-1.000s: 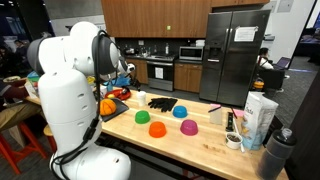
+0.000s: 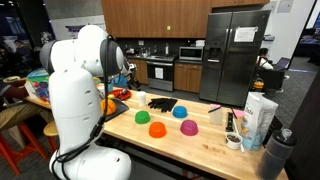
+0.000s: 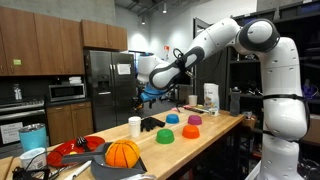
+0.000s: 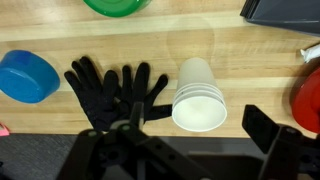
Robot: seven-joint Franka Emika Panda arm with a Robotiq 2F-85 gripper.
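In the wrist view a stack of white paper cups stands between the two dark fingers of my open gripper, touching neither in the picture. My gripper hangs above the far left part of the table in the first exterior view, near the white cups. From the second exterior view, the cups are upright on the table, below and in front of the gripper. Nothing is held.
Black gloves and a blue bowl lie left of the cups in the wrist view; a green bowl and dark tray lie beyond. Orange and purple bowls dot the table. An orange basketball sits nearby.
Over the last second the arm's upper part has shifted only a little. Little differs between about a second ago and now; the table objects have not moved.
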